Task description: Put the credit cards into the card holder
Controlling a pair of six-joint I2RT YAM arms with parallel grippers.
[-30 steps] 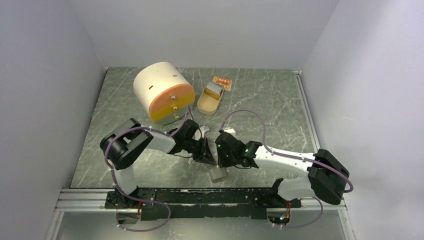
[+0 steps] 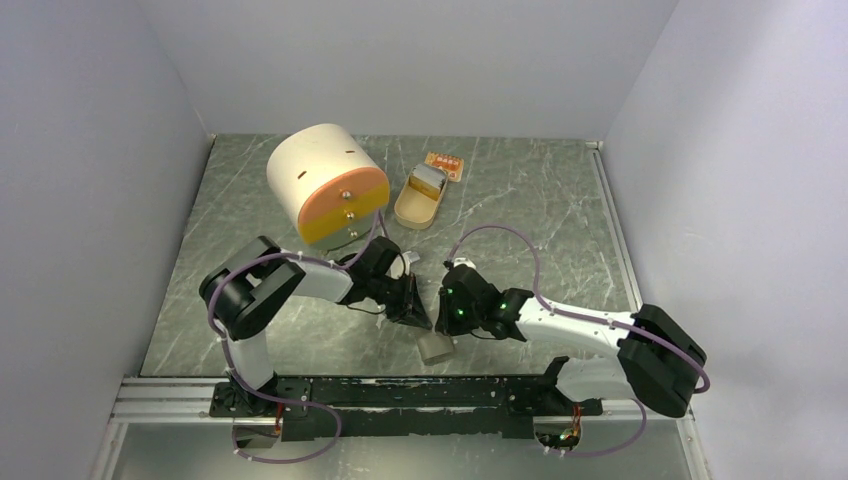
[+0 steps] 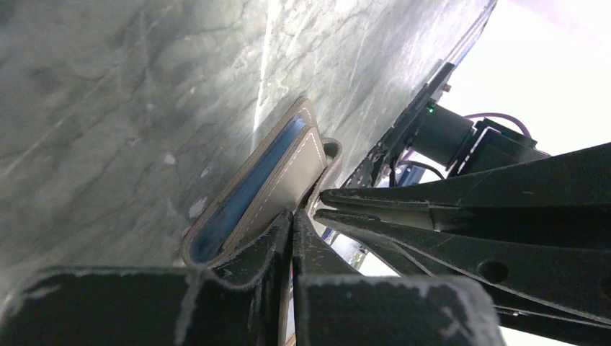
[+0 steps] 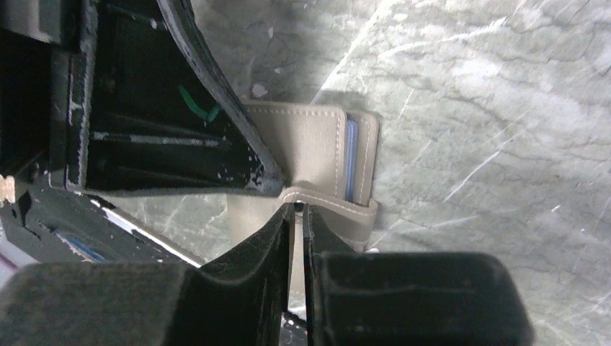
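Note:
A beige stitched card holder (image 2: 435,348) lies near the table's front edge, with a blue card (image 4: 351,158) in its pocket. In the left wrist view the card (image 3: 245,187) shows as a blue strip. My left gripper is shut at the holder, seemingly gripping it, though what is between the fingers is mostly hidden. My right gripper is at the holder's flap, its fingertips close together with a very narrow gap; whether anything is between them is unclear. Both grippers almost meet over the holder.
A white cabinet (image 2: 305,170) with coloured drawers stands at the back left. A beige open container (image 2: 415,210) and an orange item (image 2: 452,160) lie behind the grippers. The back right of the table (image 2: 540,200) is clear.
My right arm has shifted slightly to the right and toward the front since a second ago. The left arm and holder look almost unchanged.

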